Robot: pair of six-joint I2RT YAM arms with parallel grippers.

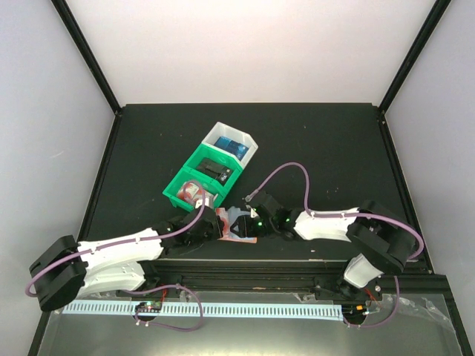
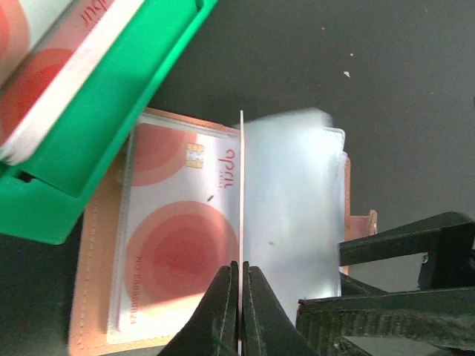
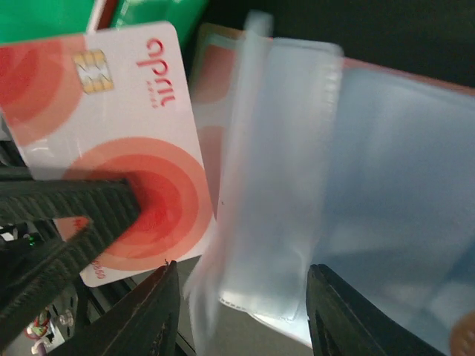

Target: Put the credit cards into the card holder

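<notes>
A credit card with red circles stands edge-on in the left wrist view, a thin white line, with my left gripper shut on it. Below it lies the open tan card holder (image 2: pixel 96 278) with clear sleeves; another red-circled card (image 2: pixel 178 245) lies in or under its left side. A translucent sleeve page (image 3: pixel 278 178), partly blurred, rises between the fingers of my right gripper. Those fingers stand apart. In the top view the right gripper is at the holder's right side. The held card's edge is beside the raised page, and whether it is inside a pocket cannot be told.
A green tray (image 1: pixel 221 188) with a white end section (image 1: pixel 251 147) sits just behind the holder, close to the left gripper. It holds red-patterned, black and blue cards. The dark table (image 1: pixel 319 148) is clear behind and to the right.
</notes>
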